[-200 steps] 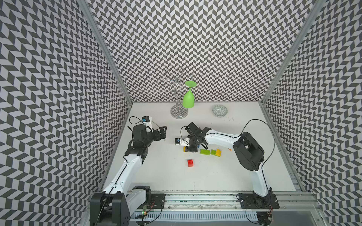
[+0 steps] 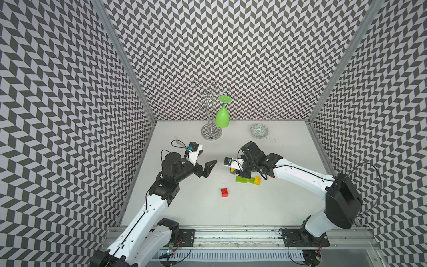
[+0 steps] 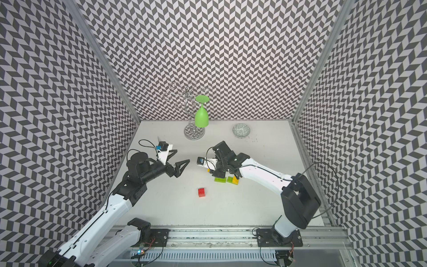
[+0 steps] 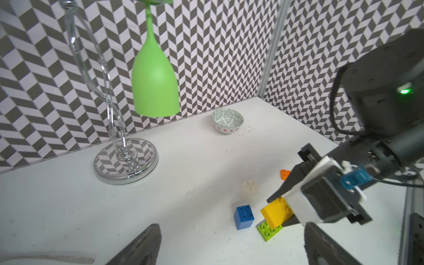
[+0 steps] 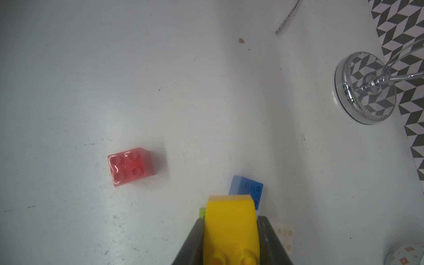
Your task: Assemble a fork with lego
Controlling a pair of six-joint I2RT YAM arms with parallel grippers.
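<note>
A yellow brick (image 5: 231, 220) is clamped in my right gripper, raised over the middle of the table beside a blue brick (image 4: 243, 217). Green bricks (image 2: 241, 179) and another yellow brick (image 2: 257, 180) lie below and to the right, partly behind the arm. A red brick (image 5: 130, 166) lies alone toward the front, and a pale brick (image 4: 250, 189) and an orange piece (image 4: 284, 174) lie farther right. My left gripper (image 2: 210, 168) is open and empty, left of the right gripper, its fingers angled toward it.
A chrome stand (image 4: 125, 169) holding an upturned green glass (image 4: 155, 84) stands at the back middle, with a patterned bowl (image 4: 227, 121) at the back right. The front of the table is mostly clear.
My left gripper has moved right and toward the front, opening toward the middle. The right gripper, with the yellow brick, has shifted right as its arm swung rightward.
</note>
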